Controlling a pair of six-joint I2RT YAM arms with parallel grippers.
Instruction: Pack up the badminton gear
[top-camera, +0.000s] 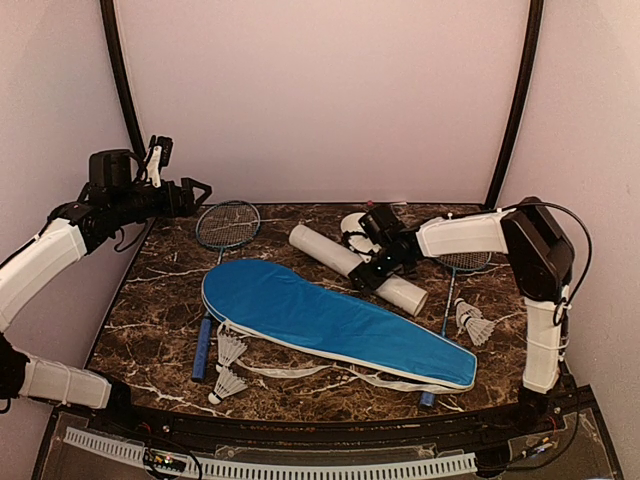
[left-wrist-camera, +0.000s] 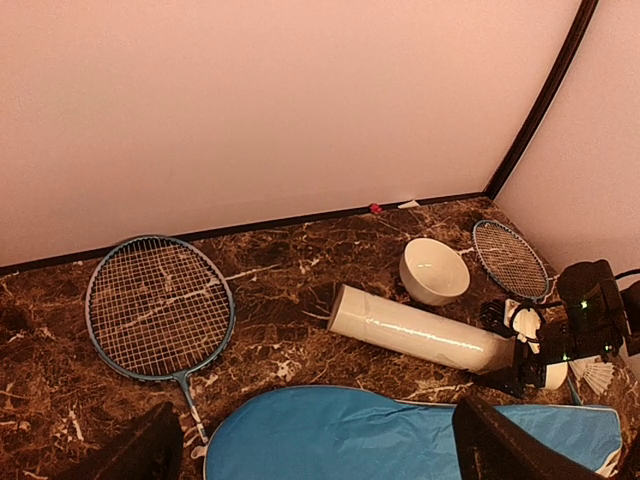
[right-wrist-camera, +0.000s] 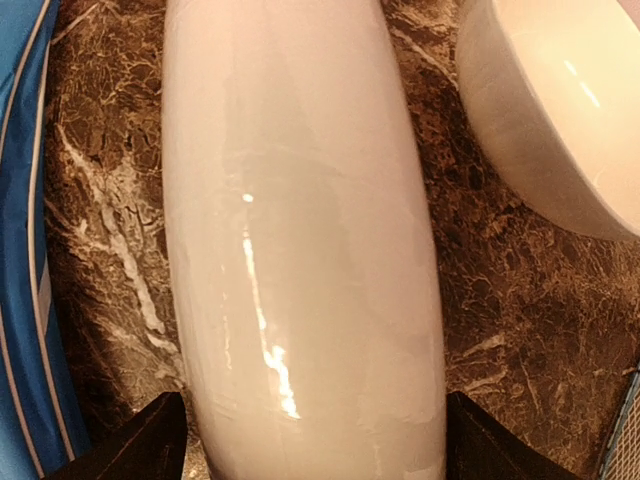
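Note:
A white shuttlecock tube (top-camera: 320, 248) lies diagonally behind the blue racket bag (top-camera: 320, 325). My right gripper (top-camera: 365, 275) is down over the tube's right half, fingers either side of it in the right wrist view; whether they grip it is unclear. My left gripper (top-camera: 200, 195) hangs open and empty above the back left. A racket (left-wrist-camera: 160, 300) lies at the back left, another (left-wrist-camera: 508, 258) at the right, both partly covered. Shuttlecocks (top-camera: 228, 385) lie at the front left and more (top-camera: 472, 322) at the right.
A white bowl (left-wrist-camera: 434, 268) stands just behind the tube, close to my right gripper. Bare table shows at the back left and along the front edge, where the bag's strap lies.

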